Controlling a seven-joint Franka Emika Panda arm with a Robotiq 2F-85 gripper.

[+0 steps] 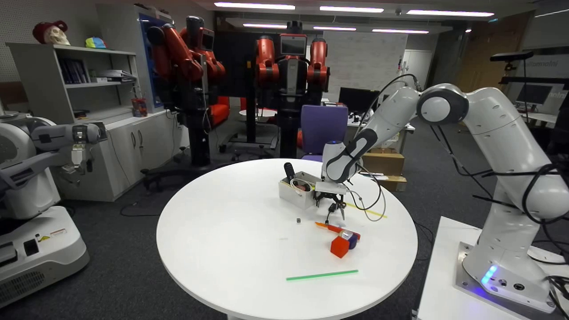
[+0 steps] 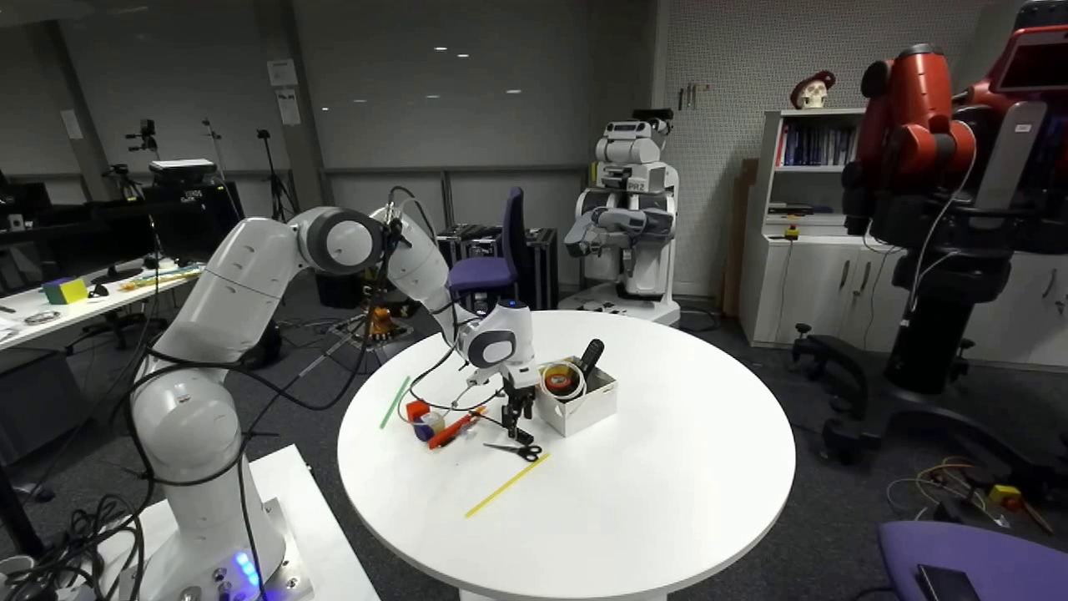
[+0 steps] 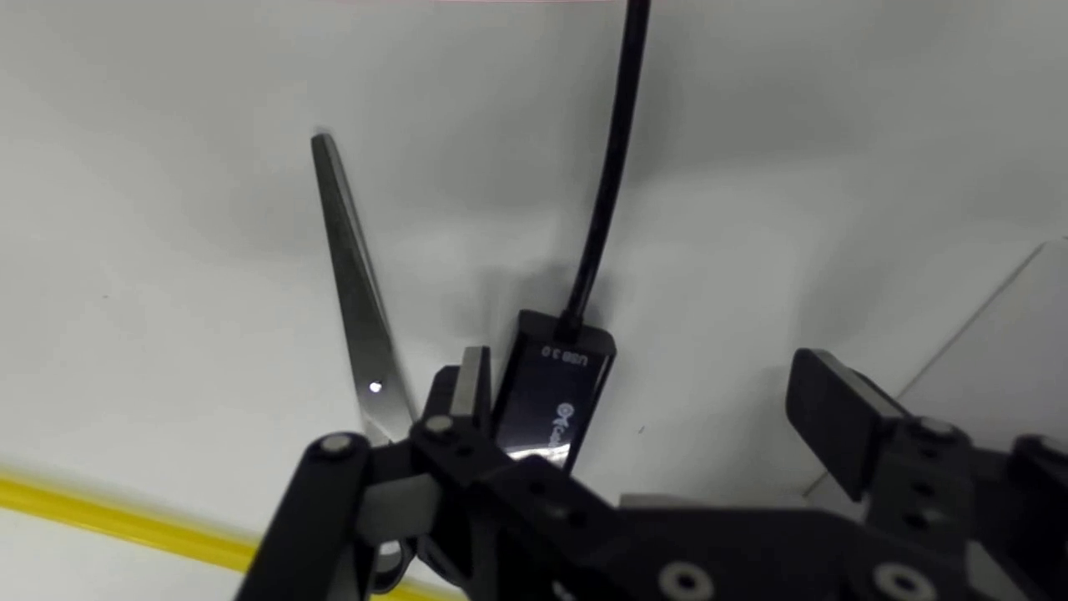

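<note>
My gripper stands open low over the round white table, nothing gripped. Between its spread fingers, closer to the left one, lies a black USB adapter with a cable running away from it; its near end is hidden by the gripper. Outside the left finger are scissors, blades pointing away and handles partly covered. Beside the gripper in exterior view 1 is a white box holding a black-handled item and a cable coil. The gripper appears very near that box in exterior view 2.
A yellow stick lies near the scissors. An orange-red tool, a red block and a small blue-purple item are grouped together, with a green stick farther off. Much of the table is clear.
</note>
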